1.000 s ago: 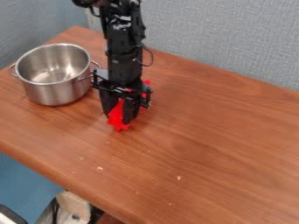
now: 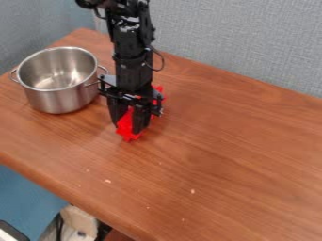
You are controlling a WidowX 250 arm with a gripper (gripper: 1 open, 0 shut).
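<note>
My black gripper (image 2: pixel 131 115) hangs low over the wooden table, just right of a steel pot, with its fingers down around a red object (image 2: pixel 127 131). The red object shows below and behind the fingers, partly hidden by them. I cannot tell whether the fingers are closed on it.
The steel pot (image 2: pixel 56 95) with two handles stands at the left of the table. The right and front of the table are clear. A grey wall runs along the back, and the table's left edge drops to a blue floor.
</note>
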